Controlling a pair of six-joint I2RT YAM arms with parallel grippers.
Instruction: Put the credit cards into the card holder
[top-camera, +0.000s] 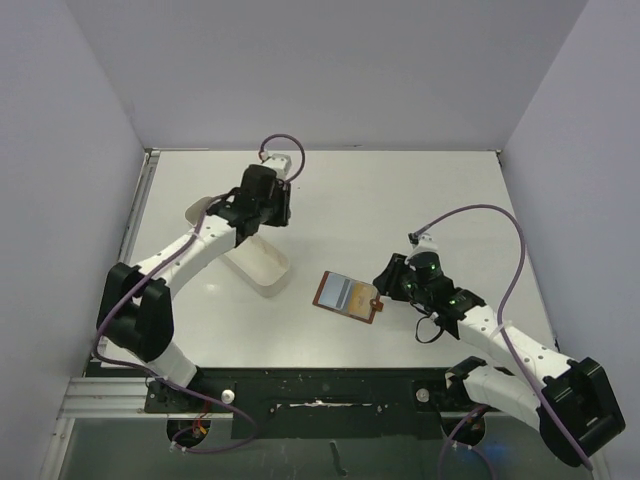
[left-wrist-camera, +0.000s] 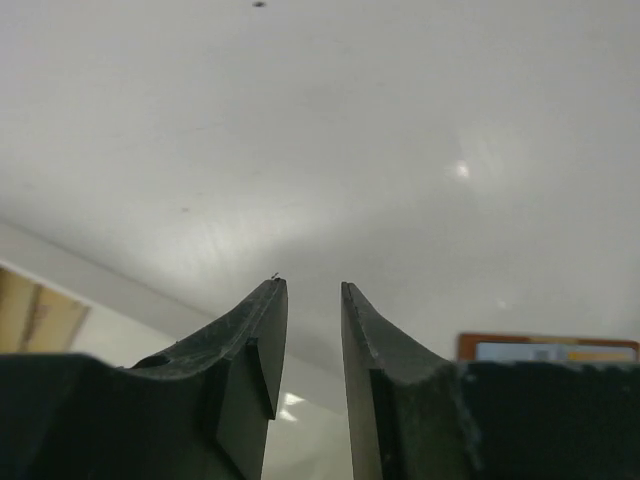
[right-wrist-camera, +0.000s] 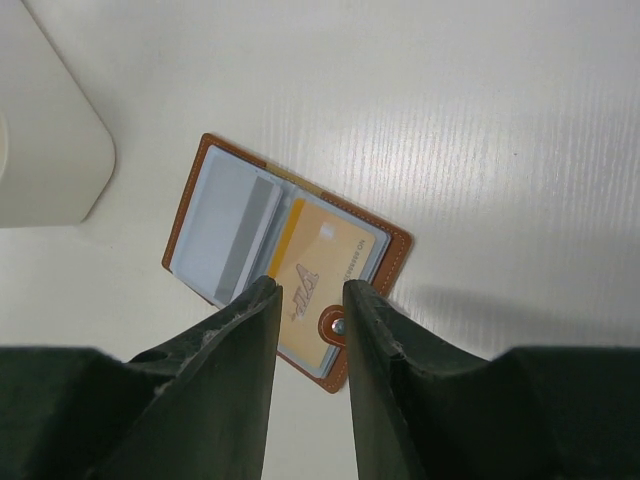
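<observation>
The brown card holder (top-camera: 347, 296) lies on the table centre with cards in it: a gold card (right-wrist-camera: 318, 268) with an orange stripe and a pale one beside it. My left gripper is raised over bare table just behind and right of the white tray (top-camera: 250, 262) at the left, its fingers apart with nothing between them; gold cards (left-wrist-camera: 30, 310) in the tray show blurred at the lower left of the left wrist view. My right gripper stands open just right of and above the holder, with nothing held.
The table is clear behind and in front of the holder and to the right of it. The left arm hides much of the tray in the top view.
</observation>
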